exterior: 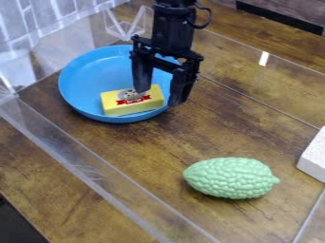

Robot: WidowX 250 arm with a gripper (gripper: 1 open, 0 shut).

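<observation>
A blue bowl (86, 76) rests on the wooden table at the upper left, holding a yellow box (127, 107) with a red label. My black gripper (160, 85) is open above the bowl's right part, one finger over the box and the other near or past the rim. A green bumpy oblong object (231, 177) lies at the lower right.
A white block (314, 154) sits at the right edge. Clear plastic walls run along the left and right. The table (152, 180) is bare between the bowl and the green object.
</observation>
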